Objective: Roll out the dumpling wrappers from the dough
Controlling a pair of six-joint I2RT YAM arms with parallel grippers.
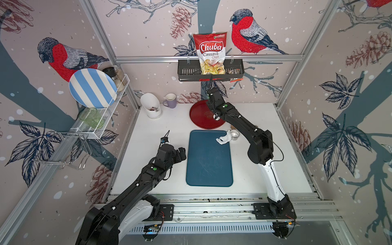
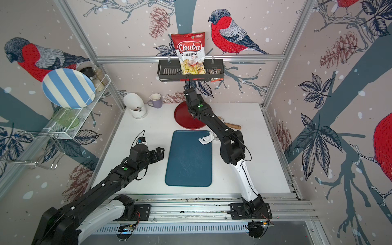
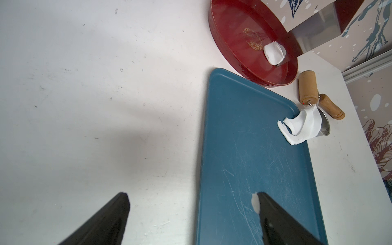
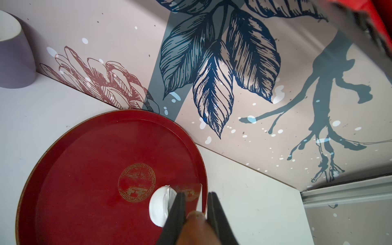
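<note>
A round red tray [image 4: 89, 163] fills much of the right wrist view. On it lies a small white dough piece [image 4: 160, 206], folded or creased along one side. My right gripper is shut on the brown handle [image 4: 196, 232] of a flat tool. In the left wrist view the tool's broad metal blade [image 3: 316, 30] slants down to the dough piece, its lower end at the dough's edge. My left gripper stands open and empty over the table, left of the blue board [image 3: 245, 163]. A torn white dough sheet [image 3: 304, 124] hangs across the board's right edge.
A wooden rolling pin [image 3: 307, 87] and a metal cup [image 3: 324, 124] are right of the board. A mug [image 1: 170, 100] and white container [image 1: 151, 105] stand at the back. The black shelf [image 1: 210, 76] is close above my right gripper. Most of the board is bare.
</note>
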